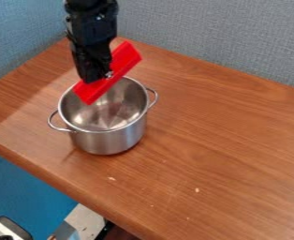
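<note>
A red, flat, elongated object [120, 64] is held at a slant over a steel pot [110, 136] with two side handles. My gripper [97, 73] comes down from the top left and is shut on the red object, partly covering it. The lower end of the red object overlaps the pot's back rim in this view, so I cannot tell whether it touches.
The wooden table [225, 150] is clear to the right of the pot. A blue-grey padded wall runs along the back and left. The table's front left edge lies close to the pot, with blue floor below.
</note>
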